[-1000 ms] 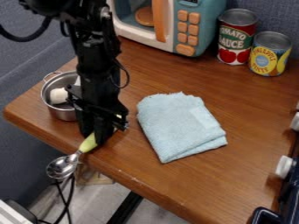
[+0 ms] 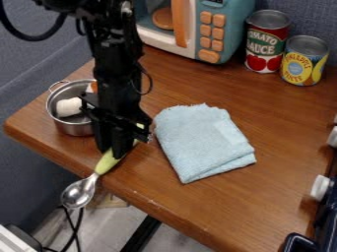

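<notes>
My black gripper (image 2: 121, 136) is low over the front left of the wooden table, right above a spoon with a pale yellow-green handle (image 2: 108, 159) and a metal head (image 2: 78, 192) that sticks out past the table's front edge. The fingers are dark and overlap the handle's upper end, so whether they hold it is unclear. A small steel pot (image 2: 65, 118) with white items inside stands just left of the gripper.
A folded light blue cloth (image 2: 203, 143) lies to the right. A toy microwave (image 2: 187, 25), a tomato can (image 2: 265, 44) and a yellow can (image 2: 303, 64) stand at the back. Dark objects line the right edge.
My gripper has risen slightly, uncovering more of the pot. The spoon has shifted a little, its head now a bit farther right.
</notes>
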